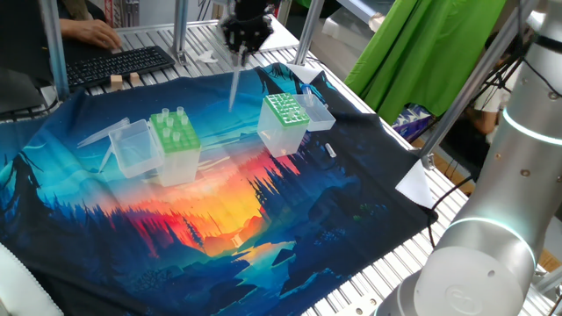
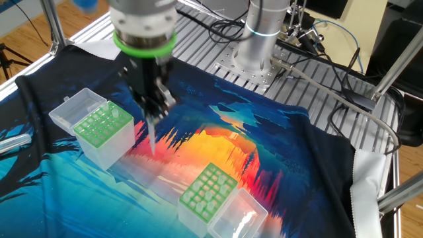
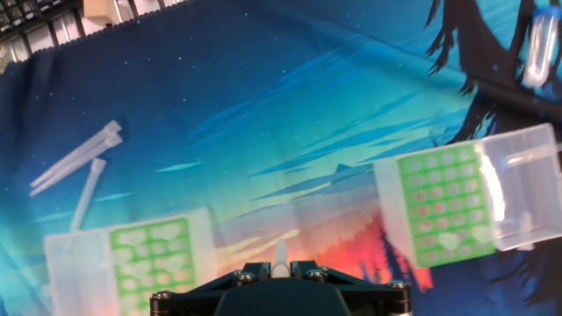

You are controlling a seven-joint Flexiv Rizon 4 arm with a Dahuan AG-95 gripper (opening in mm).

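My gripper [image 1: 239, 54] is shut on a clear pipette tip [image 1: 234, 88], which hangs point down above the cloth. In the wrist view the tip [image 3: 280, 260] sticks out between the black fingers. Two translucent tip boxes with green racks stand on the cloth, lids open. The left box in exterior view 1, with green rack [image 1: 169, 132], has several tips standing up out of it. The other box, with green rack [image 1: 285, 109], shows mostly open holes. From exterior view 2 the held tip [image 2: 152, 137] hangs between the two boxes, nearer the sparser rack [image 2: 103, 124] than the fuller one [image 2: 208, 192].
Several loose tips [image 3: 77, 159] lie beyond the fuller box. A small blue-capped tube [image 3: 540, 48] rests past the sparser one. A keyboard [image 1: 121, 66] and a person's hand [image 1: 95, 32] are at the far edge. The cloth [image 1: 219, 219] in front is clear.
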